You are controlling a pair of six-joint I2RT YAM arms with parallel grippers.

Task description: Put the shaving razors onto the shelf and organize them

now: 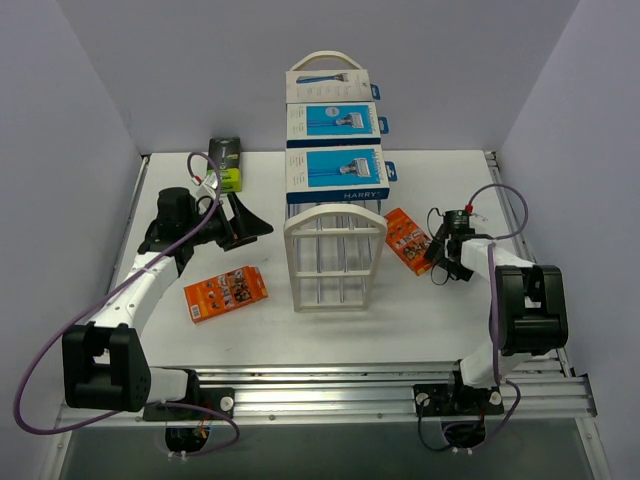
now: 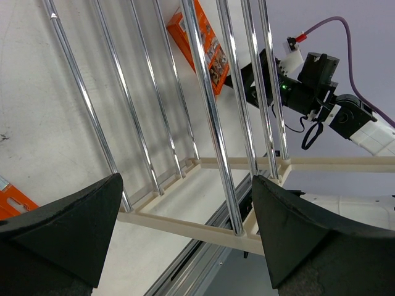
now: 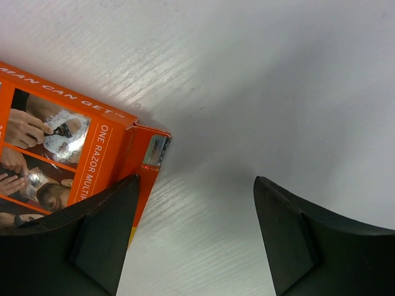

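Note:
A white rack (image 1: 335, 260) with metal rods carries three white-and-blue Harry's razor boxes (image 1: 337, 172) on top. An orange razor box (image 1: 405, 235) lies right of the rack; my right gripper (image 1: 438, 250) is low at its outer end, fingers apart, with the box's edge (image 3: 145, 154) beside the left finger. Another orange box (image 1: 225, 293) lies at left front, and a black-and-green box (image 1: 225, 160) at left back. My left gripper (image 1: 245, 230) stands open and empty beside the rack, whose rods (image 2: 212, 117) fill the left wrist view.
The white tabletop (image 1: 410, 320) is bare at front right and back right. Grey walls enclose the sides and back; metal rails (image 1: 320, 380) run along the front edge.

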